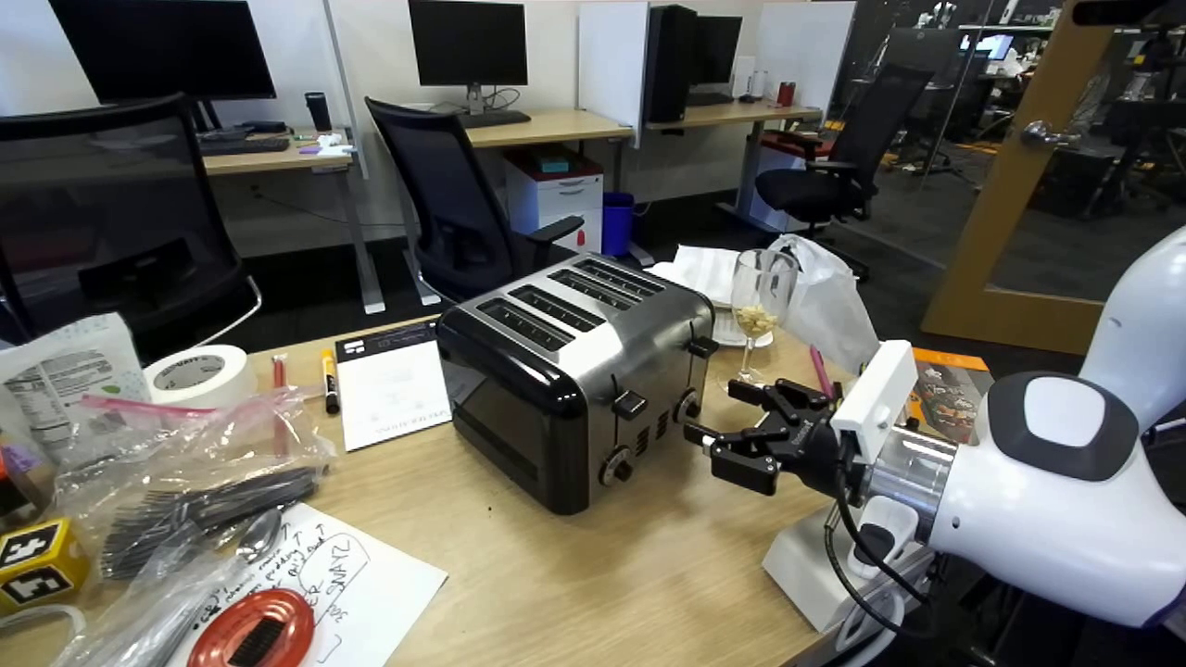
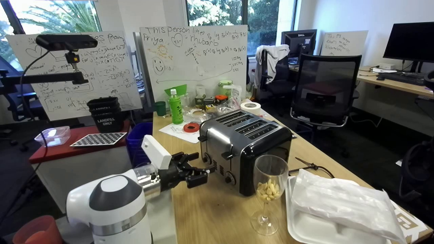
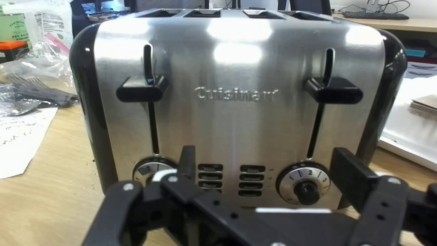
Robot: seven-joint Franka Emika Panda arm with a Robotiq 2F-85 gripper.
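Observation:
A steel and black toaster [image 1: 656,383] with several slots stands upright on the wooden table. In the wrist view its front fills the picture, with a left lever [image 3: 141,90] and a right lever [image 3: 335,91], both high in their tracks. Below them are a left dial [image 3: 149,168], partly hidden by a finger, and a right dial [image 3: 306,186]. My gripper faces this front with its fingers wide apart and only air between them. In the second exterior view, the gripper [image 2: 205,163] is low, close to the dials; whether it touches cannot be told.
Right of the toaster in the second exterior view are a wine glass [image 2: 269,189] with pale pieces inside and a white tray [image 2: 325,227] under plastic. Bags, utensils and a red lid [image 1: 256,629] crowd the table's far end. Bare table [image 1: 534,589] lies left of the gripper in the first exterior view.

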